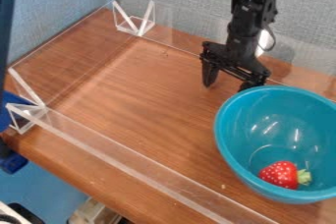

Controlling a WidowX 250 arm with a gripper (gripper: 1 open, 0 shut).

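My black gripper point(229, 77) hangs low over the wooden table at the back right, just behind the rim of a large teal bowl, its fingers apart with nothing visible between them. The teal bowl point(246, 134) fills the right front of the table. A red toy strawberry point(278, 174) with a green top lies inside the bowl, toward its front.
Clear low walls with white corner brackets point(24, 116) border the workspace at the front left and back left. The middle and left of the tabletop point(125, 90) are bare. A textured grey wall stands behind the table, and a blue object sits beyond the left edge.
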